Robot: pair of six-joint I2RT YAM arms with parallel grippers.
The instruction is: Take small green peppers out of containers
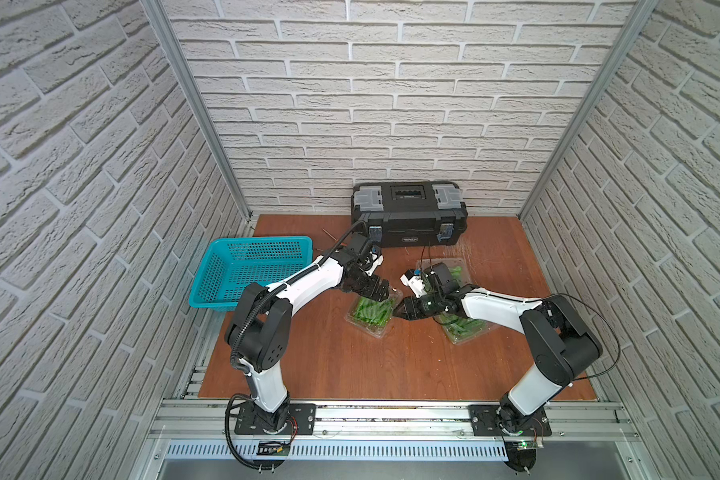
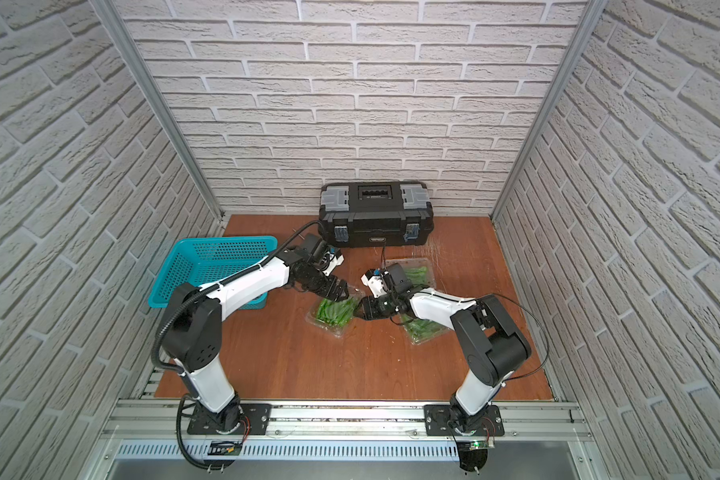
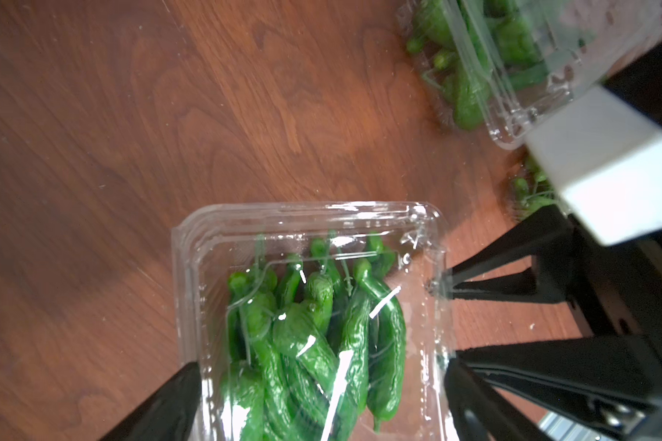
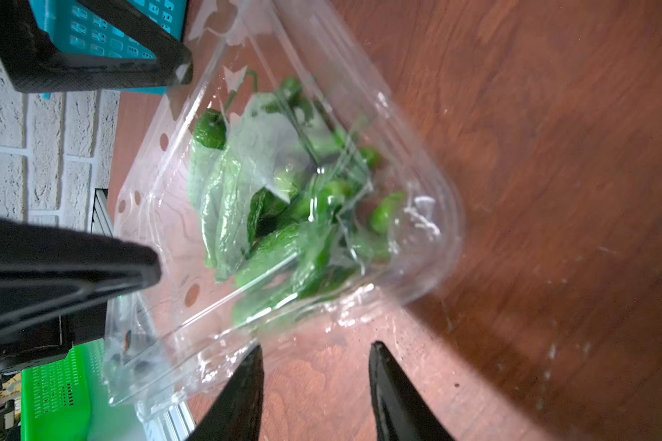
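Note:
A clear plastic container (image 3: 187,294) holding several green peppers (image 3: 298,338) lies on the table in the middle. In the left wrist view my left gripper stands open, its fingers on either side of this container. My right gripper (image 1: 405,309) is at the container's right side. Seen from the right wrist, its fingertips (image 4: 248,397) are apart with nothing between them, and the container (image 4: 441,220) lies just beyond. Whether they touch the wall is hard to tell.
More clear containers (image 3: 485,95) with green peppers lie under and beside the right arm. An empty teal basket (image 1: 252,298) stands at the left. At the back is a black toolbox (image 1: 409,226). The table's front (image 1: 360,372) is free.

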